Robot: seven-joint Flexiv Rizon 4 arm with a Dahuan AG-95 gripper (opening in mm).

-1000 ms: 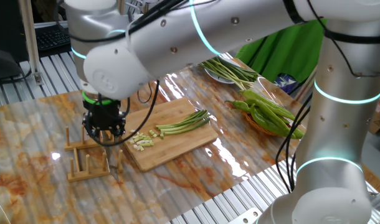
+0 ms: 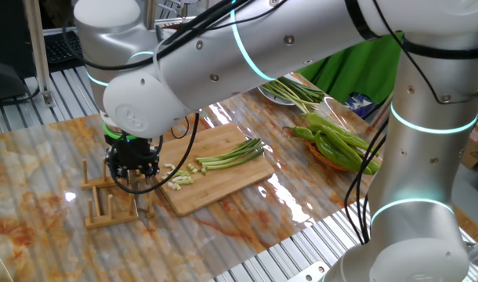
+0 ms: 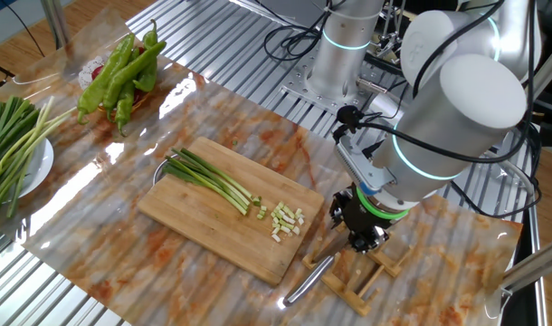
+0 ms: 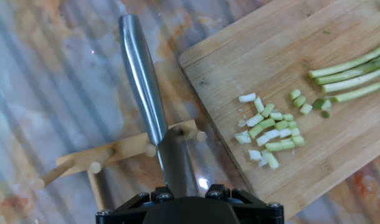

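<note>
A knife with a silver handle (image 4: 142,81) rests in the wooden rack (image 4: 124,148), its blade (image 4: 177,163) running under my gripper in the wrist view. The same knife handle (image 3: 309,281) points out from the rack (image 3: 353,294) in exterior view 2. My black gripper (image 2: 133,168) is low over the rack (image 2: 106,222), left of the cutting board. Its fingertips are mostly hidden, so neither their opening nor any contact with the blade can be made out.
The cutting board (image 3: 199,226) beside the rack holds chopped scallion pieces (image 3: 285,219) and long scallions (image 3: 208,179). Green peppers (image 2: 333,145) in a basket and a plate of greens (image 2: 290,92) lie farther off. Bare marbled tabletop (image 2: 35,211) surrounds the rack's left side.
The arm has come down a little and shifted slightly left in the view, bringing my gripper lower over the rack. The board, scallions and rack have stayed in place.
</note>
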